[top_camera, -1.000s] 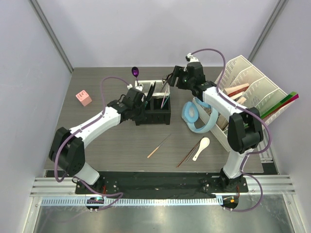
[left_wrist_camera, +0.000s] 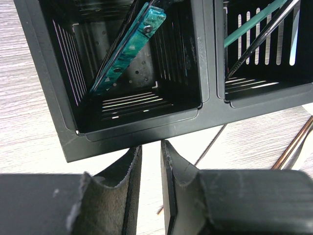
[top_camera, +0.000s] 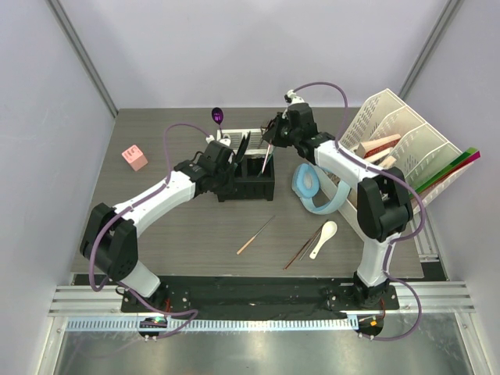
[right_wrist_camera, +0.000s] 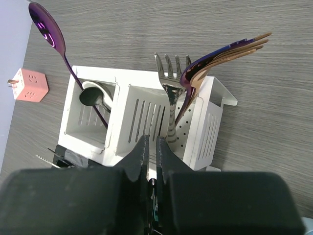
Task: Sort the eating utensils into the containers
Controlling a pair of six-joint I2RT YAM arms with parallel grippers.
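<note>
A black compartment holder [top_camera: 246,191] holds handles, including a teal one [left_wrist_camera: 139,41]. Behind it a white holder [right_wrist_camera: 78,143] holds spoons and a metal fork [right_wrist_camera: 171,90]. My left gripper is at the black holder's near edge, part open with nothing visible between its fingers. My right gripper is over the holders, closed on something slim and dark below its tips, whose identity is unclear. Loose on the table lie a thin stick [top_camera: 250,242], several long utensils [top_camera: 301,251] and a white spoon [top_camera: 326,233].
A blue ring-shaped object [top_camera: 312,199] and a white rack [top_camera: 375,125] with boards occupy the right. A pink block [top_camera: 134,156] sits at the left. The front-left table is clear.
My right gripper has moved left and slightly down over the holders. The left arm has barely moved in the top view.
</note>
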